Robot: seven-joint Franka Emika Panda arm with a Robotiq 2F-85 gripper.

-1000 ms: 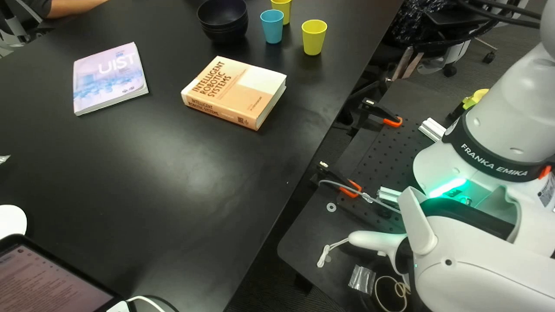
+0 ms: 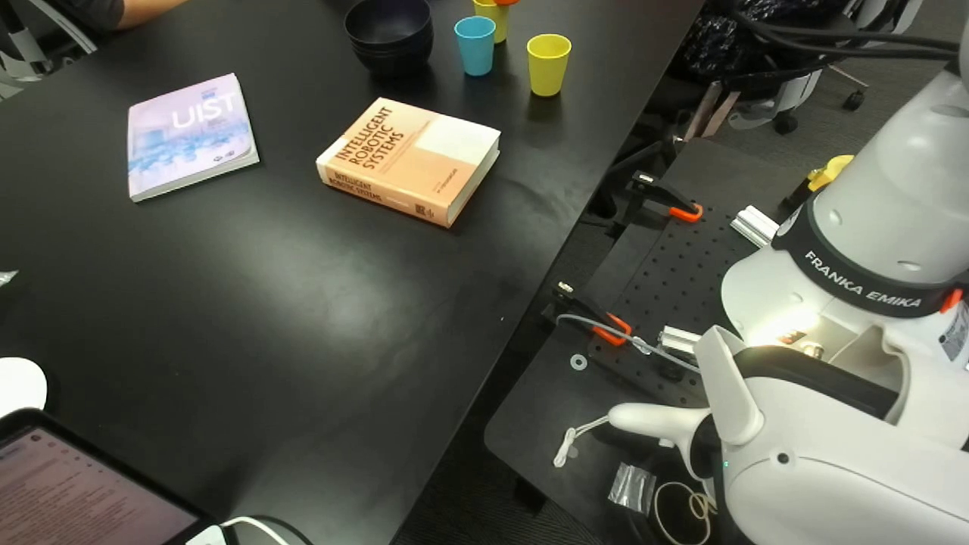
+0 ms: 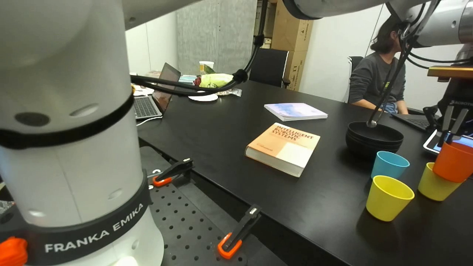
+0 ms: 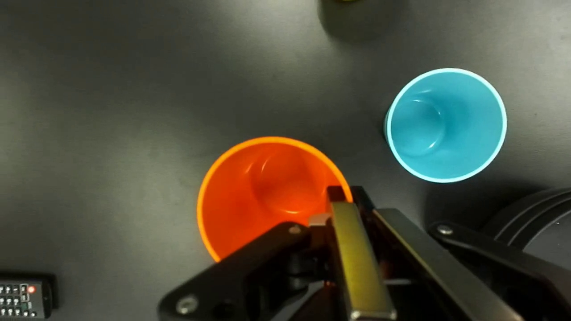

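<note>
An orange cup [image 4: 278,182] has its rim pinched in my gripper; one finger is inside the cup, the other outside. In exterior view 2 the gripper [image 3: 448,129] is above the orange cup [image 3: 454,162], which overlaps a yellow cup [image 3: 433,186] standing on the table. Whether the two cups touch or nest cannot be told; the orange one hides much of the yellow rim. An empty blue cup [image 4: 447,125] stands close by, upright. Another yellow cup [image 3: 388,199] is nearer the table edge.
Stacked black bowls [image 3: 374,137] sit beside the blue cup. A thick orange book [image 2: 409,159] and a pale UIST book [image 2: 191,136] lie farther along the table. A remote [image 4: 24,297] shows in the wrist view's corner. Much of the table is bare.
A piece of the orange cup now shows at the top of exterior view 1, over the far yellow cup, where none showed before. The standing cups, bowls and books have not moved.
</note>
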